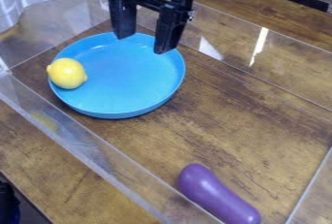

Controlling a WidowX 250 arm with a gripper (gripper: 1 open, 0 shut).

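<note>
My gripper (147, 34) is a black two-finger unit at the top centre, hanging over the back part of a round blue plate (123, 87), its fingers spread apart with nothing seen between them. A yellow lemon-like object (68, 73) rests on the plate's left side. A purple eggplant-like object (215, 191) lies on the wooden table at the lower right, away from the plate.
The wooden table (247, 102) is otherwise bare to the right of the plate. Clear panels or strips run along the left, right and back of the work area.
</note>
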